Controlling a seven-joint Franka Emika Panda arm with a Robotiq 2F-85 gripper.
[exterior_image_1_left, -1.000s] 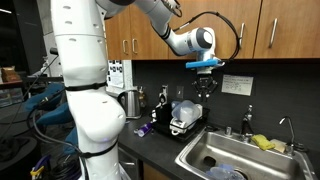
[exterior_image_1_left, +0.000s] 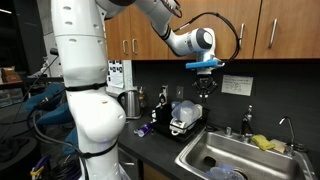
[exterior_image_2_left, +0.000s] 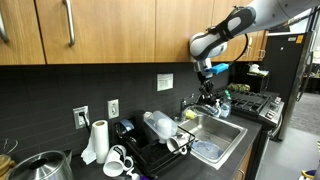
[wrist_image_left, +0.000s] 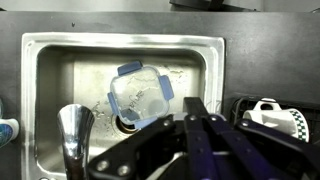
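Observation:
My gripper (exterior_image_1_left: 204, 92) hangs high above the counter, pointing down, clear of everything below it. In the wrist view the gripper is over the right side of the steel sink (wrist_image_left: 124, 41), shut, with nothing showing between its fingers. A clear container or lid with blue clips (wrist_image_left: 140, 94) rests in the sink, left of the gripper and partly over the drain. Exterior view 2 also shows the gripper (exterior_image_2_left: 208, 97) up in the air and the blue-clipped piece (exterior_image_2_left: 207, 150) down in the basin.
A tall faucet (wrist_image_left: 74, 130) rises at the sink's edge. Beside the sink stands a dark dish rack (exterior_image_2_left: 150, 158) with a clear tub (exterior_image_2_left: 160, 124) and several mugs, one white (wrist_image_left: 280, 116). Wooden cabinets (exterior_image_1_left: 262, 35) hang above. The front counter (exterior_image_1_left: 150, 150) is mostly bare.

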